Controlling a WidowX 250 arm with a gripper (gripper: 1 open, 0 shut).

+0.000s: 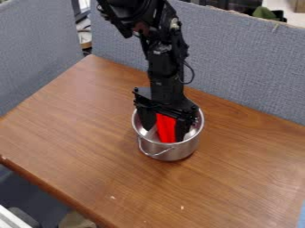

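A metal pot (168, 151) with a wire handle stands on the wooden table (71, 134), right of centre. Inside it is a red object (166, 130). My black gripper (166, 121) is down at the pot's mouth, open, its fingers around the upper part of the red object. The pot's back and much of its inside are hidden behind the gripper.
Grey padded walls (248, 67) border the table at the back and left. The table is bare to the left and right of the pot. Its front-left edge drops to a dark floor.
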